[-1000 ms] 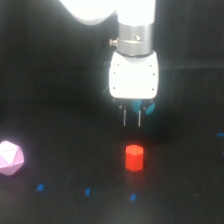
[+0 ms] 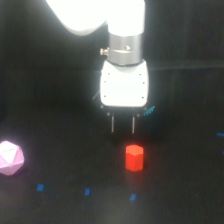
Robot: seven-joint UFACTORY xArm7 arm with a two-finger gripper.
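Observation:
A small red block [image 2: 134, 158] rests on the black surface right of the picture's middle. Just above it in the camera view is my gripper [image 2: 123, 125], its two thin fingers pointing down and standing apart with a dark gap between them. The gripper looks open and nothing shows in its fingers. The block lies slightly to the right of the fingers and seems untouched by them.
At the left edge sits a pink faceted ball [image 2: 10, 158]. Small blue marks [image 2: 87, 191] dot the black table, and the area around the red block is clear.
My gripper has come lower in the picture and slightly left, nearer to the red block. Neither the block nor the pink ball has moved.

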